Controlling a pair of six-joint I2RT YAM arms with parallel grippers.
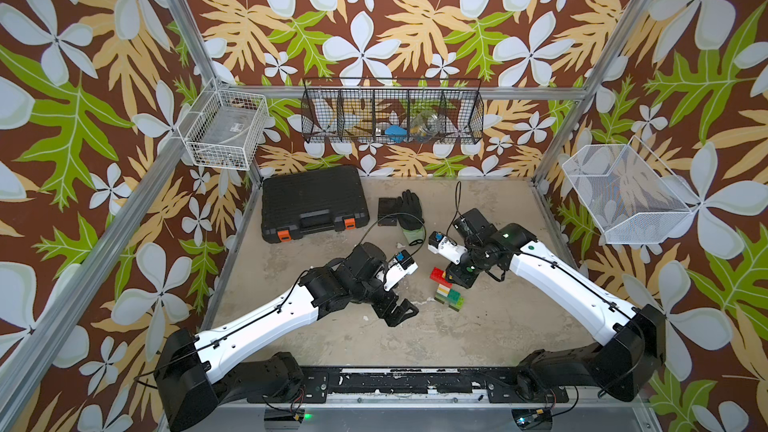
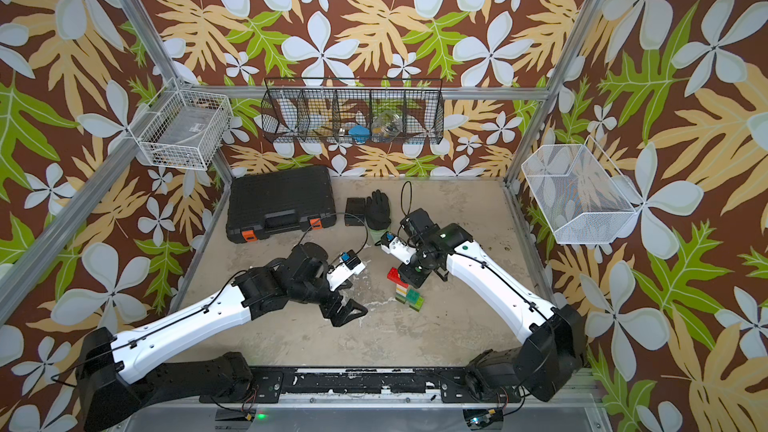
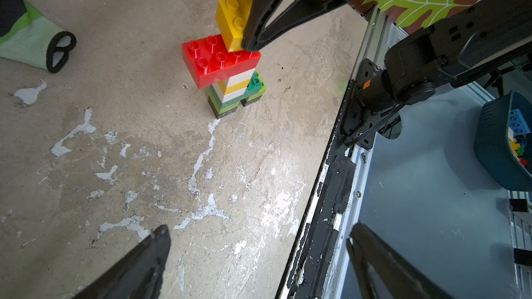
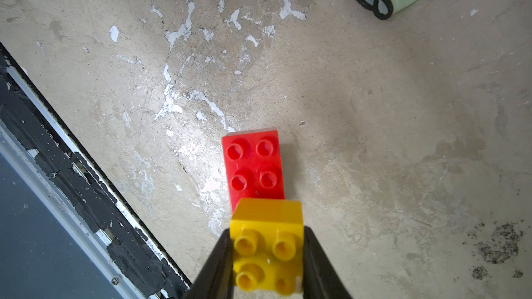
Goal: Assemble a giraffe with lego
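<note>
A yellow brick (image 4: 267,243) sits between the fingers of my right gripper, which is shut on it. Beneath it, the red brick (image 3: 210,62) tops a stack with white and yellow layers (image 3: 231,87) and a green base (image 3: 221,103) standing on the table. In the left wrist view the yellow brick stands over part of the red brick, its lower edge close to the studs; whether it is pressed on, I cannot tell. Left of the stack, my left gripper (image 1: 401,313) is open and empty, its fingers (image 3: 141,265) spread wide.
Behind the stack lies a black and green glove (image 1: 410,212), with a black tool case (image 1: 314,202) at the back left. A teal bin (image 3: 493,133) of bricks stands beyond the table's front edge. Bare table lies left and in front of the stack.
</note>
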